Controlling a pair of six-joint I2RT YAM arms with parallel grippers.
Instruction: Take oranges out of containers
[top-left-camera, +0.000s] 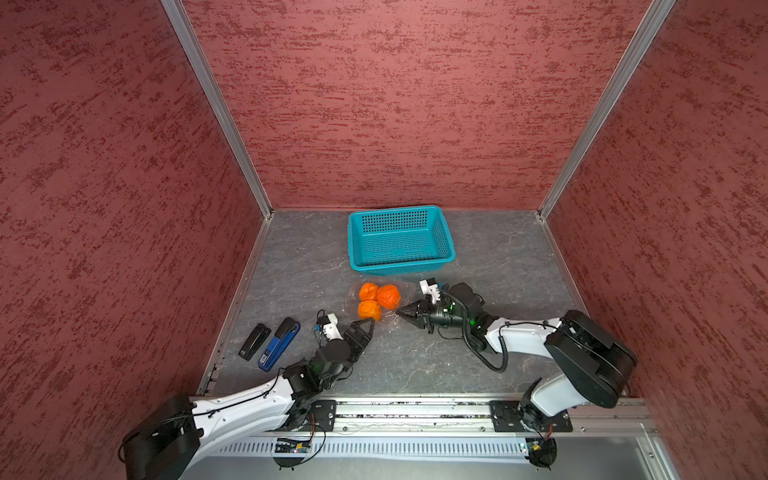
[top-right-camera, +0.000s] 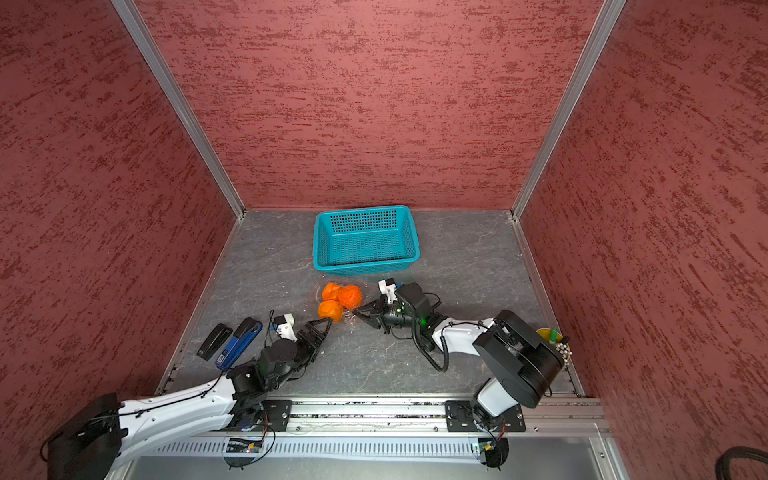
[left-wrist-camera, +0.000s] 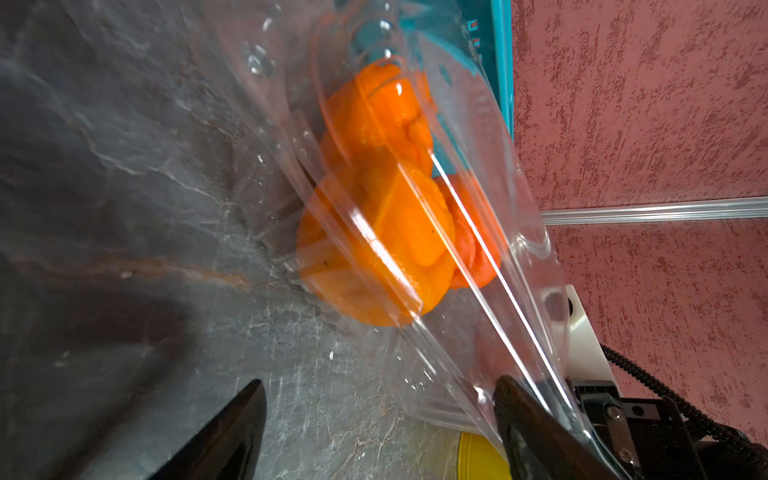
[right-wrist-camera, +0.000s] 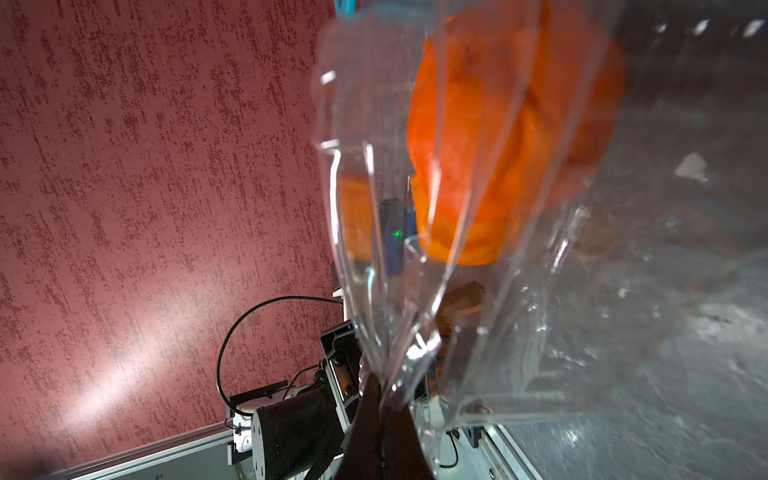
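Three oranges (top-left-camera: 389, 295) (left-wrist-camera: 373, 240) (right-wrist-camera: 473, 120) sit in a clear, crinkled plastic container (left-wrist-camera: 512, 344) in the middle of the table. My right gripper (top-left-camera: 402, 313) is shut, with crumpled clear plastic at its fingertips on the container's right. My left gripper (top-left-camera: 364, 328) is part open at the front left of the container, the plastic reaching over one finger in the left wrist view; no orange is between its fingers.
A teal basket (top-left-camera: 401, 263) stands empty behind the container. A blue stapler (top-left-camera: 278, 344) and a black one (top-left-camera: 254, 341) lie at the left. A yellow cup (top-right-camera: 548, 334) is partly hidden at the far right. The back corners are clear.
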